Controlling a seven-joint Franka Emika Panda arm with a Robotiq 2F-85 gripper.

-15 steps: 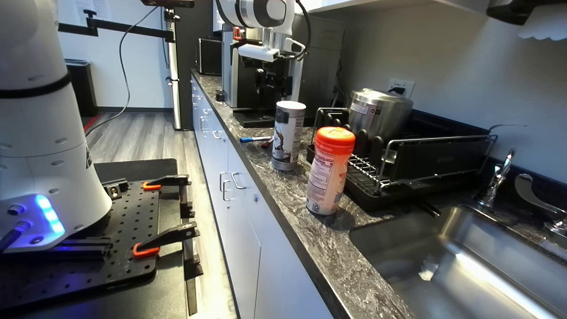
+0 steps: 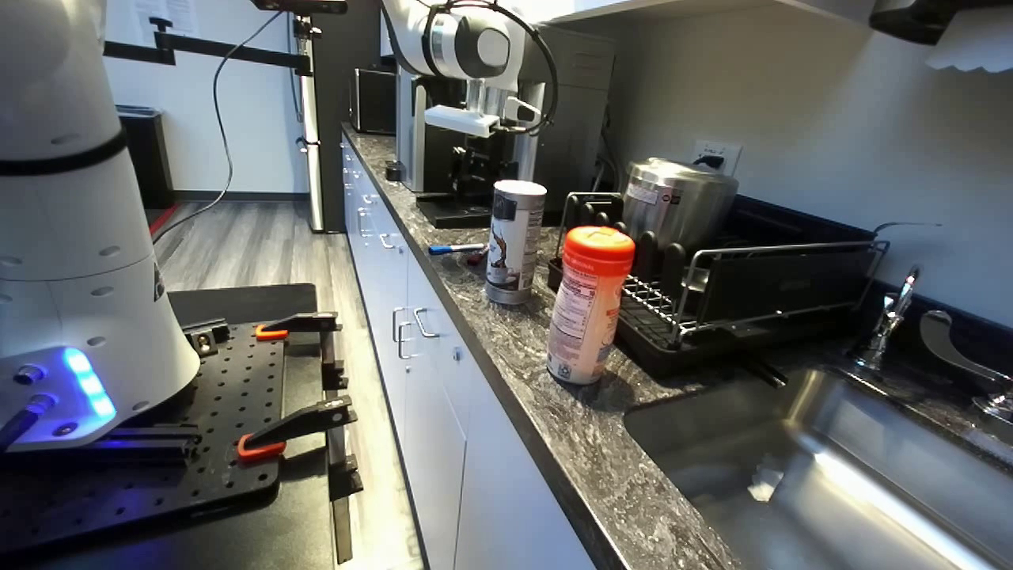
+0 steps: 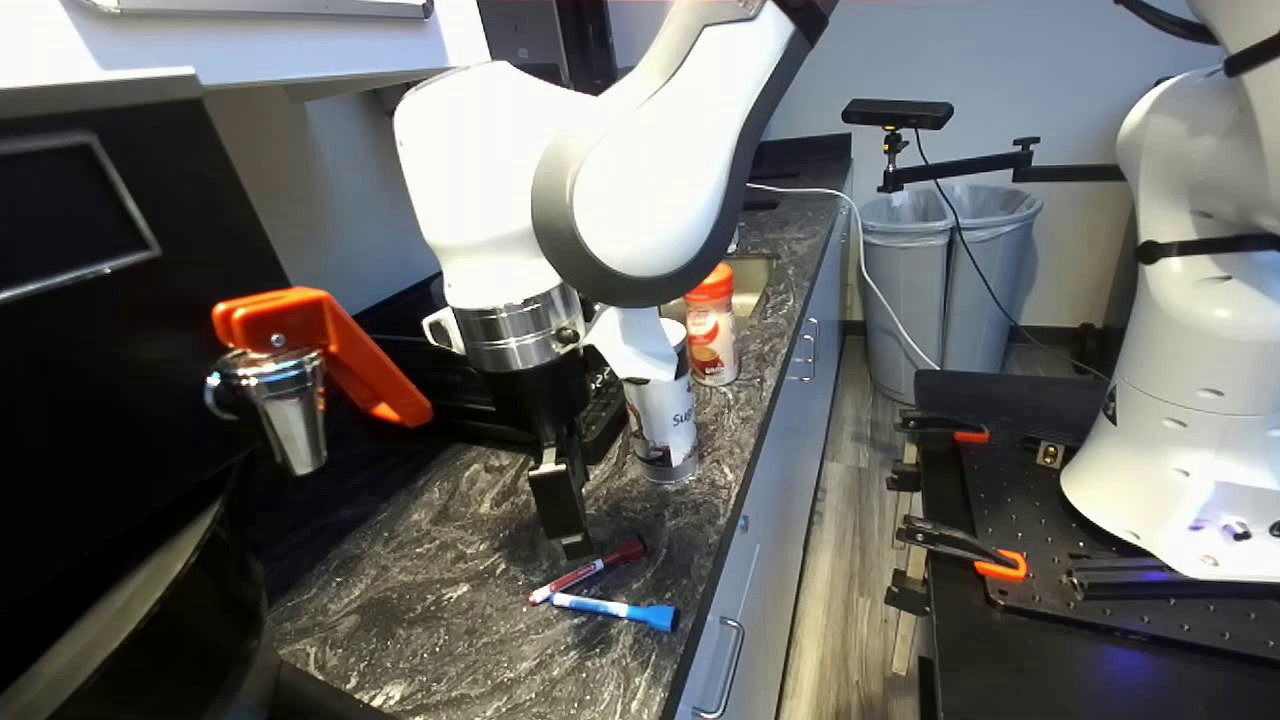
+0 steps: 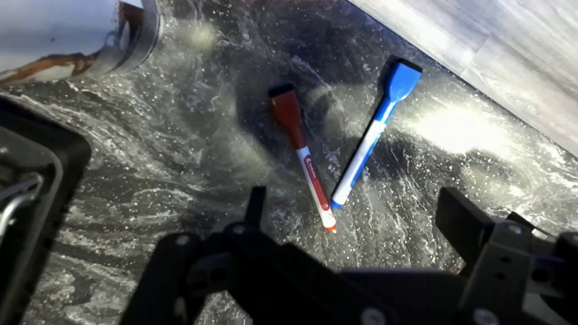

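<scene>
On the dark marbled counter lie a red marker point(image 4: 314, 181) and a blue marker point(image 4: 361, 154), their white-barrelled ends close together and their caps spread apart. Over them, my gripper stands open, a black finger to each side in the wrist view and nothing held between. From the second exterior view, the gripper point(image 3: 564, 534) hangs near the red marker point(image 3: 588, 570); the exact height above the counter is hard to judge. The blue marker point(image 3: 614, 610) lies closer to the counter's front edge.
A tall sugar canister point(image 2: 514, 242) and a creamer bottle with a red lid point(image 2: 590, 304) stand on the counter. Behind them is a black dish rack point(image 2: 779, 275) holding a steel pot point(image 2: 676, 204). A coffee machine's orange-handled tap point(image 3: 318, 342) is nearby.
My arm and gripper have come down toward the counter since a second ago. The markers, canister and bottle appear unmoved.
</scene>
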